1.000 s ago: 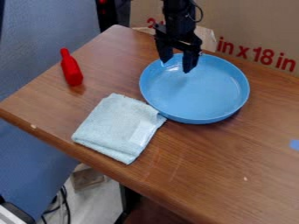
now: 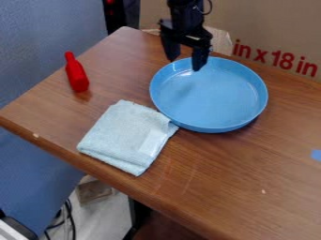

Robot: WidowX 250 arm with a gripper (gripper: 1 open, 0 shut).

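Observation:
The black gripper (image 2: 186, 58) hangs over the back left rim of a round blue plate (image 2: 209, 98) on the wooden table. Its fingertips point down; whether they are open or shut is hard to tell. A red bottle-shaped object (image 2: 77, 73) lies on its side at the left of the table. A folded pale blue cloth (image 2: 126, 136) lies at the front left of the plate.
A cardboard box (image 2: 276, 28) stands behind the table (image 2: 264, 206), with some beige material behind the gripper. The right front of the table is clear apart from a small blue patch at the right edge.
The gripper has moved left from over the plate's back part to near its back left rim. The plate, cloth and red object have not visibly moved.

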